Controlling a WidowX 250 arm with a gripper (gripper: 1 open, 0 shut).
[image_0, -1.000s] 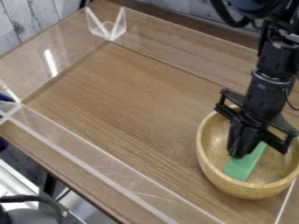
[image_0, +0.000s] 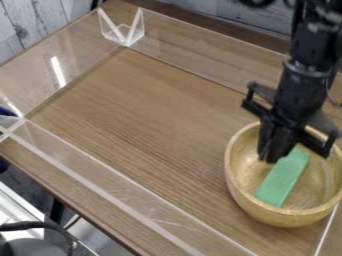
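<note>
A wooden bowl (image_0: 241, 190) at the lower right holds a green rectangular object (image_0: 281, 182). My black gripper (image_0: 281, 140) hangs above the bowl's back part, blurred, its fingers pointing down. The green object lies apart below it. I cannot see anything held between the fingers, and the blur hides how far apart they stand.
The wooden table (image_0: 134, 120) is bare across the middle and left. A small white-edged shape (image_0: 123, 30) is at the back left. Black cables or parts lie at the lower left edge.
My gripper has risen up and out of the bowl from over the green object, which stays in the bowl and now shows more fully.
</note>
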